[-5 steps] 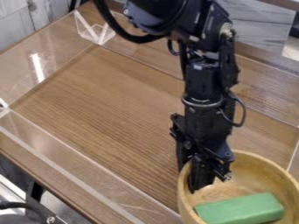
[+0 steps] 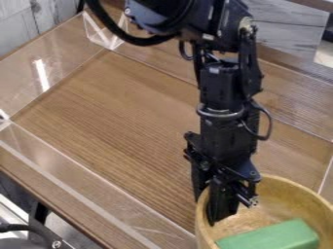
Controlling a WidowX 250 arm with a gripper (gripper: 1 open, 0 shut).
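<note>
My black gripper (image 2: 224,199) reaches down at the left side of a tan round bowl (image 2: 314,199) at the bottom right, its fingers at the bowl's rim. Whether it is open or shut is hard to see. A green block (image 2: 274,236) lies in the bowl to the right of the fingers, partly cut off by the frame's edge.
The wooden table (image 2: 104,117) is clear on the left and centre, with clear strips along its edges. A light grey wooden surface shows beyond it at the top.
The bowl and green block have shifted a little down toward the frame's bottom, and the arm's upper part has moved slightly.
</note>
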